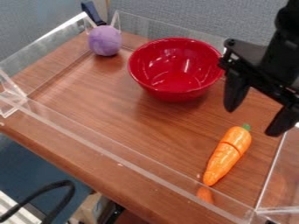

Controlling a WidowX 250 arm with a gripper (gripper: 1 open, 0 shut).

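My black gripper (253, 115) hangs at the right of the view above the wooden surface, its two fingers spread apart with nothing between them. An orange carrot (226, 156) with a small green tip lies below and left of it. A red bowl (173, 79) sits behind, at the upper middle, left of the gripper. A purple round object (104, 41) lies at the back left corner.
Clear plastic walls surround the wooden board (105, 122). The middle and left of the board are bare. Below the board at the lower left are a black cable (52, 188) and dark floor.
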